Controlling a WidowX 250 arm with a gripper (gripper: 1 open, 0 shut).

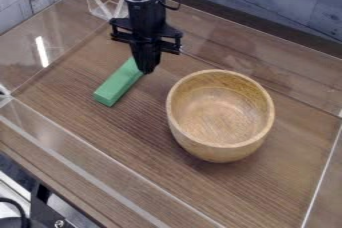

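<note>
A green bar-shaped object (115,89) lies flat on the wooden table, left of a large round wooden bowl (218,114). The black gripper (146,50) is over the upper end of the green object, its tips close to that end. Whether it is open, shut or touching the object is too small and dark to tell.
Bare wooden table (94,162) is free at the front and left. The bowl takes up the middle right. The back right is clear, with a dark edge and a grey wall behind.
</note>
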